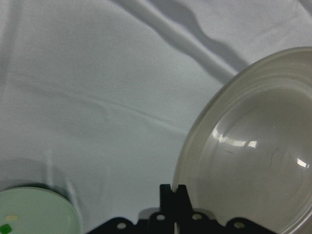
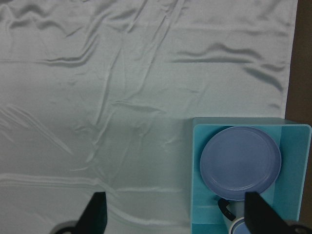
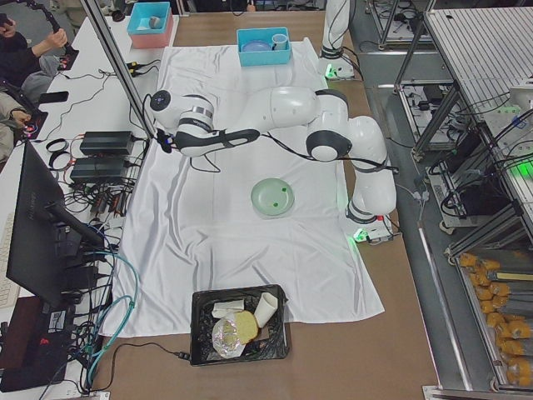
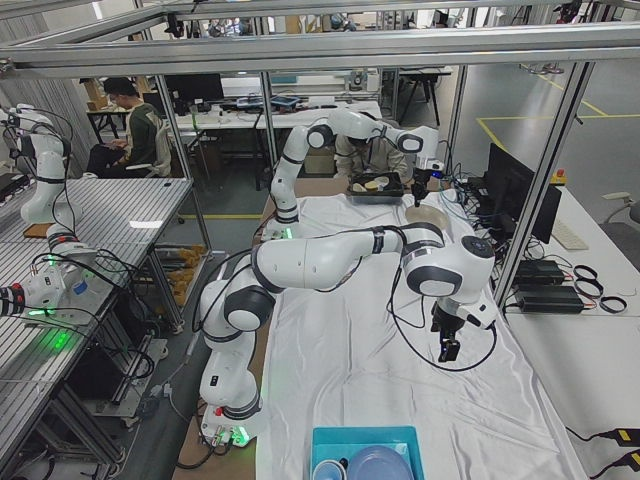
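Observation:
A beige, glossy shallow dish [image 1: 253, 156] [image 4: 428, 215] hangs from my left gripper [image 4: 421, 198], whose fingers are shut on its rim. A pale green plate [image 3: 272, 197] [image 1: 34, 214] with small coloured bits lies on the white cloth. My right gripper [image 4: 447, 350] is open over bare cloth, beside a turquoise bin [image 2: 297, 170] [image 3: 264, 57] that holds a blue plate [image 2: 240, 161] and a mug [image 2: 236, 214]. In the camera left view the arm hides most of the beige dish.
A black bin [image 3: 200, 333] with food, wrap and pale items stands at the cloth's far end from the turquoise bin. A monitor [image 3: 33, 233], cables and metal posts line one side. The cloth around the green plate is largely clear.

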